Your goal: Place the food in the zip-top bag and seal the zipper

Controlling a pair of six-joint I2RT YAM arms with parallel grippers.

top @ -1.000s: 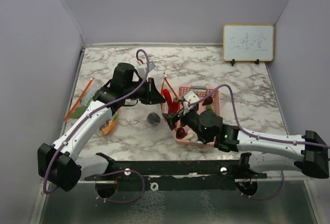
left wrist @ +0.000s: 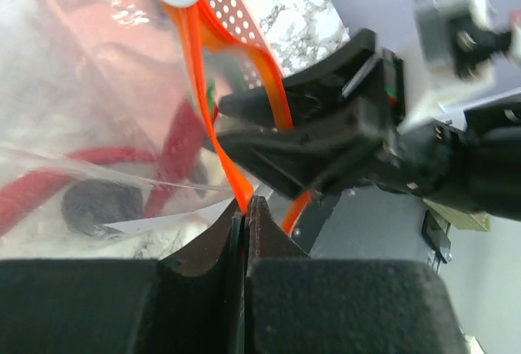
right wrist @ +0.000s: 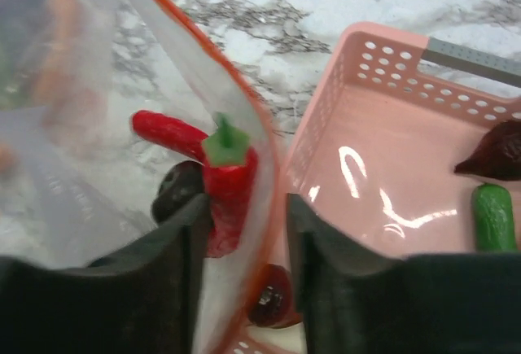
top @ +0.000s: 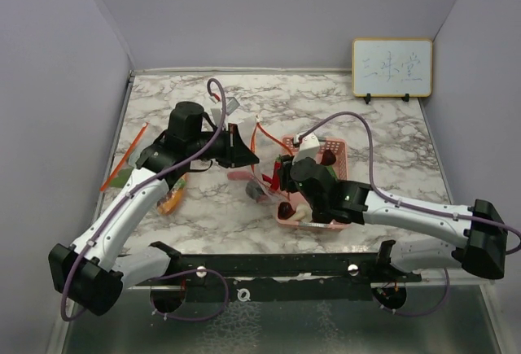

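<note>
My left gripper point(top: 244, 150) is shut on the orange zipper edge of the clear bag point(left wrist: 114, 167), holding it up; the orange strip runs between its fingertips in the left wrist view. My right gripper is part open at the bag's other orange edge, on the basket side. Inside the bag lie a red pepper with green stem point(right wrist: 230, 187), a thin red chili point(right wrist: 167, 133) and a dark round item point(right wrist: 175, 191).
A pink basket point(right wrist: 358, 45) on the right holds dark red items and a green vegetable point(right wrist: 494, 216). Another bag with food point(top: 169, 201) lies at the left. A whiteboard point(top: 391, 65) stands at the back right.
My right gripper has risen and moved slightly back and right. The red pepper sits lower in the bag. My left gripper has shifted slightly left.
</note>
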